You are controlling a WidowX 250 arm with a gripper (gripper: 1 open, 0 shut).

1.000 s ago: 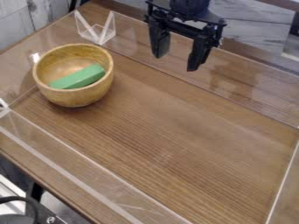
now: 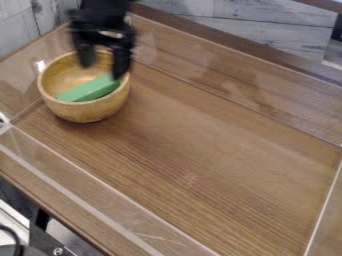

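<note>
A round wooden bowl [image 2: 83, 108] sits at the left of the table, holding a green block [image 2: 91, 88]. My gripper [image 2: 94, 56], dark and blurred, hangs over the back part of the bowl, above the block. Its fingers are blurred but stand apart.
The wooden table [image 2: 214, 160] is bare across its middle and right. A pale wall runs along the back, and dark cables lie off the table's edge at the lower left.
My gripper has moved left from the back middle of the table to above the bowl. The bowl and green block look unmoved.
</note>
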